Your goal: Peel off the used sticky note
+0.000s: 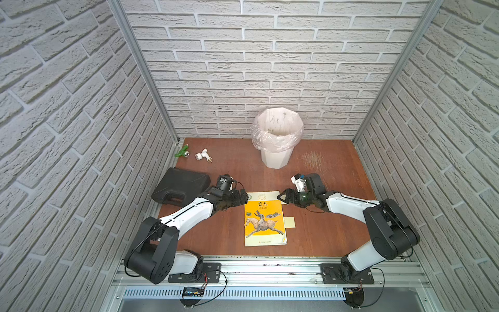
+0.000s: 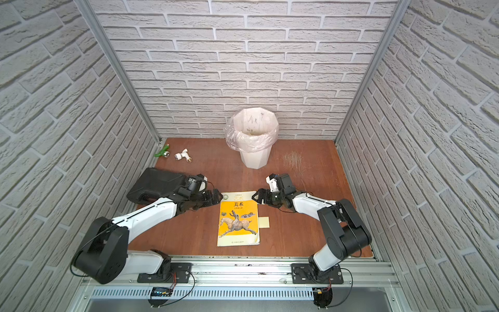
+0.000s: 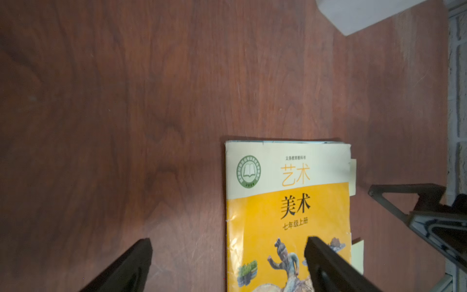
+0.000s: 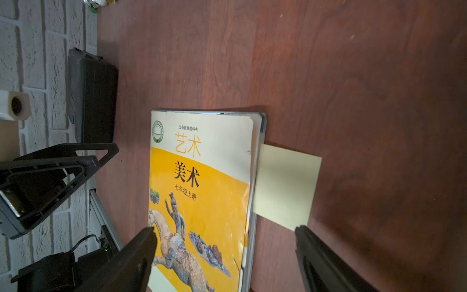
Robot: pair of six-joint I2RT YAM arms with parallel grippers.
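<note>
A yellow-and-white art book (image 1: 265, 221) lies shut on the table between my arms. From its right edge stick out two pale yellow sticky notes: the upper note (image 4: 287, 187) shows broadly in the right wrist view, and the lower note (image 1: 289, 222) sits further down the same edge. Over the book's upper right corner, my right gripper (image 1: 283, 196) hovers with its fingers apart and nothing between them, partly covering the upper note from above. Beside the upper left corner is my left gripper (image 1: 243, 196), open and empty.
A white bin (image 1: 275, 158) with a clear plastic liner stands behind the book. On the left lie a black case (image 1: 179, 186), a white toy (image 1: 203, 155) and a green object (image 1: 182, 151). Bare table extends right of the notes.
</note>
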